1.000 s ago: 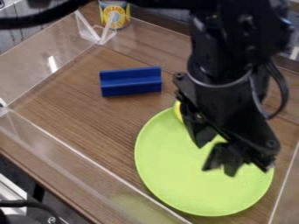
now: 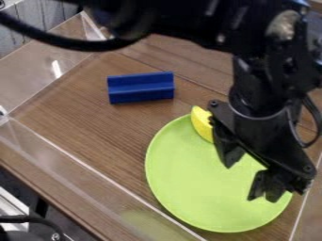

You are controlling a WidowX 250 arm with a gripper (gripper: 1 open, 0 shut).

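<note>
My black gripper (image 2: 248, 172) hangs open over the right part of a green plate (image 2: 189, 186). A yellow object (image 2: 201, 123) rests at the plate's back edge, just left of the gripper and partly hidden by it. What lies between the fingers cannot be seen clearly.
A blue block (image 2: 141, 88) sits on the wooden surface behind and left of the plate. Clear plastic walls (image 2: 28, 79) line the left and front sides. The wood left of the plate is bare.
The gripper has shifted right compared with a second ago, uncovering more of the yellow object. The plate and blue block have stayed in place.
</note>
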